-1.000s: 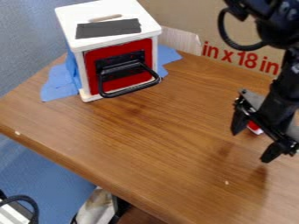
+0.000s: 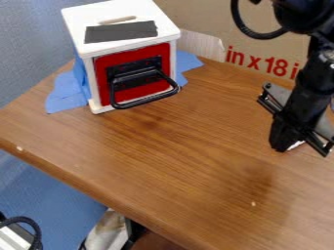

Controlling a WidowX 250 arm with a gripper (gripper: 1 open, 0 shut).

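My black gripper (image 2: 298, 135) is at the right edge of the table, angled downward near the wood surface. A small white bit shows beside its fingers, mostly hidden, and I cannot tell whether the fingers are open or shut. A white toy oven (image 2: 125, 21) with a red front and black door handle stands at the back left on blue cloth (image 2: 66, 93).
The wooden table (image 2: 156, 166) is clear in the middle and front. A cardboard box (image 2: 229, 27) with red lettering stands behind. The table's left edge drops to a blue surface (image 2: 46, 186), with dark and pale items below.
The gripper has moved slightly up and back from where it was a second ago, changing its angle. A red object seen at the fingers earlier is now hidden. The oven is unmoved.
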